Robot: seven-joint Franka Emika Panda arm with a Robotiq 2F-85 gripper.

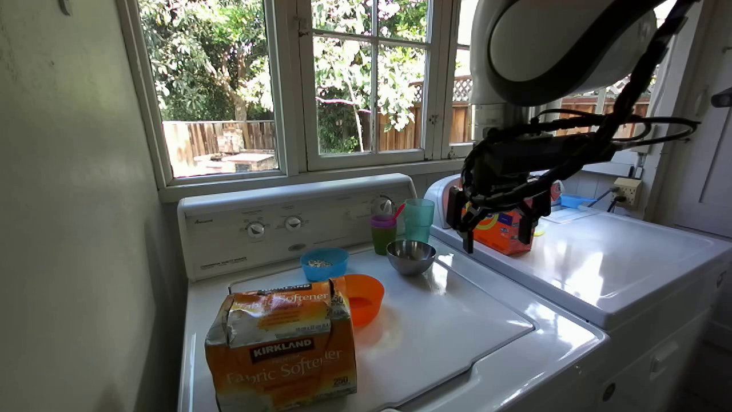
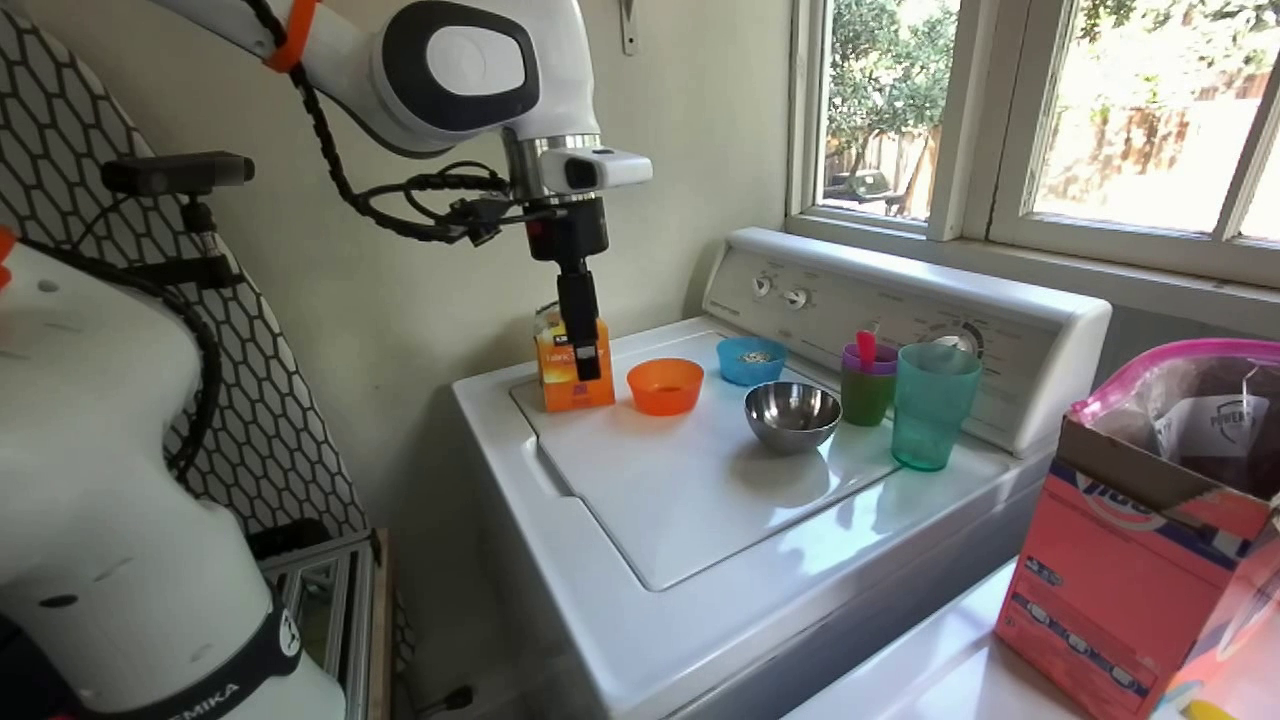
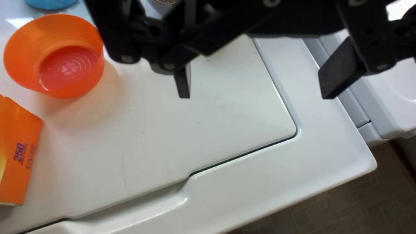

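High above the washer lid hangs my gripper, open, with its fingers wide apart and only bare white lid and rim visible between them. On the lid rests an orange bowl [image 2: 666, 388], which looks empty. Behind it a blue bowl [image 2: 752, 360] holds small pale pieces. A steel bowl [image 2: 792, 418] stands to the right; how much is in it is hard to see. Beside it are a green cup with a purple one in it [image 2: 867, 384] and a red handle sticking out, then a tall teal cup [image 2: 935, 406]. No bowl or cup touches my gripper.
An orange Kirkland fabric softener box [image 1: 281, 357] stands at the lid's left side, near the wall. A red-orange detergent box [image 2: 1128, 576] sits on the neighbouring white machine. The washer's control panel [image 1: 302, 223] rises behind everything. The front right of the lid is clear.
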